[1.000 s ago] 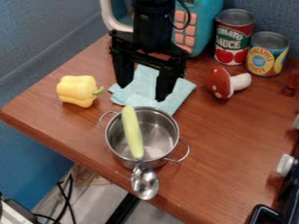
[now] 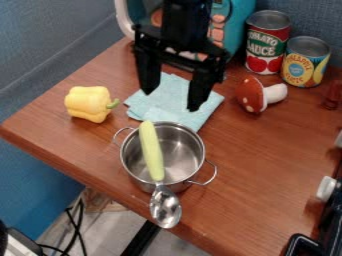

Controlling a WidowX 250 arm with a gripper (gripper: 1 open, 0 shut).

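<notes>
My black gripper (image 2: 173, 88) hangs at the top centre over a pale blue cloth (image 2: 175, 104), open, with nothing visible between its fingers. Below it a steel pot (image 2: 132, 159) holds a pale yellow-green corn cob (image 2: 152, 150) leaning in it. A metal spoon (image 2: 166, 208) lies over the pot's front rim. A yellow pepper (image 2: 90, 103) lies to the left, and a red-and-white toy mushroom (image 2: 257, 94) to the right of the cloth.
A tomato can (image 2: 266, 42) and a second can (image 2: 305, 62) stand at the back right of the wooden table (image 2: 247, 180). A teal appliance is behind the gripper. A black appliance (image 2: 323, 220) sits at the right edge.
My gripper has shifted slightly to the right and up. The objects on the table look unmoved.
</notes>
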